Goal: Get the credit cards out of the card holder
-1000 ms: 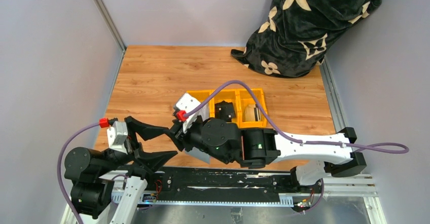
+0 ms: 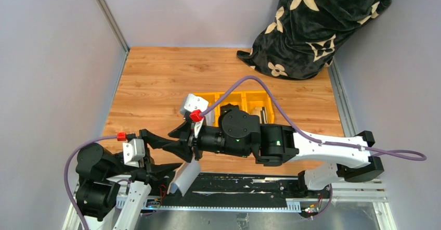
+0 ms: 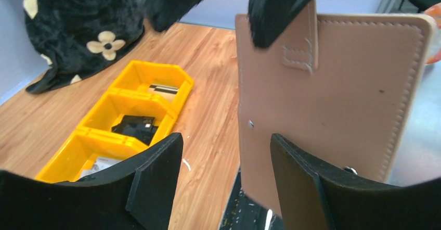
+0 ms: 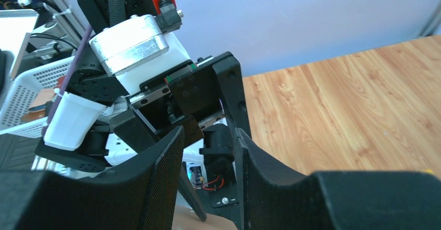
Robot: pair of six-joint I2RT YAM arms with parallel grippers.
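Held up in the air is a pinkish-brown leather card holder [image 3: 338,100] with a stitched strap, its flat face filling the right of the left wrist view. My right gripper [image 2: 187,139] is shut on it near the strap; in the right wrist view a strip of the holder [image 4: 200,221] shows low between the fingers. My left gripper stands open close by, with a finger [image 3: 296,183] overlapping the holder's face; whether it touches cannot be told. In the top view the holder [image 2: 185,177] hangs tilted below the two grippers. Any cards inside it are hidden.
Partly under the right arm sits a yellow divided tray [image 2: 250,96], with a dark item [image 3: 136,127] in its middle compartment and flat card-like pieces [image 3: 163,90] in another. A dark patterned cloth [image 2: 312,32] lies at the back right. Bare wood shows at the table's left.
The holder has swung from flatter to steeply tilted and shifted left and toward the front. My right gripper has come up and toward the front, close to the left one, which moved slightly right over the last second.
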